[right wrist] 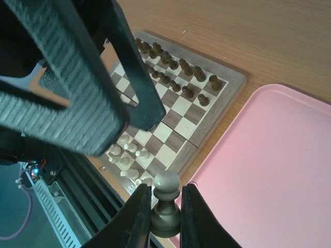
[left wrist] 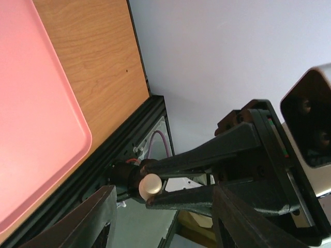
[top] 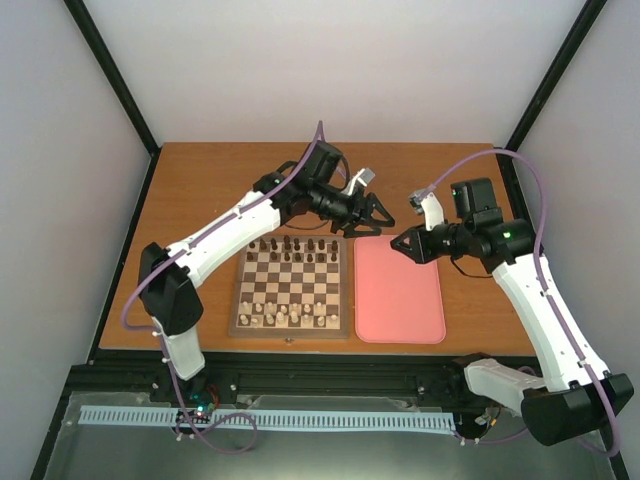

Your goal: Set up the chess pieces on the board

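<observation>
The chessboard [top: 290, 280] holds dark pieces along its back and light pieces along its front, also seen in the right wrist view. My left gripper [top: 370, 222] hangs open above the back right of the board, close to my right gripper [top: 398, 243]. In the left wrist view its fingers [left wrist: 93, 222] stand apart, with nothing between them. My right gripper is shut on a chess piece with a pale round top, held upright; that top [left wrist: 151, 183] also shows between the right fingertips in the left wrist view, in front of the left gripper's open fingers.
A pink tray [top: 398, 300] lies right of the board, below both grippers. Bare wood [right wrist: 279, 46] surrounds board and tray at the back. The table's front edge has a dark rail.
</observation>
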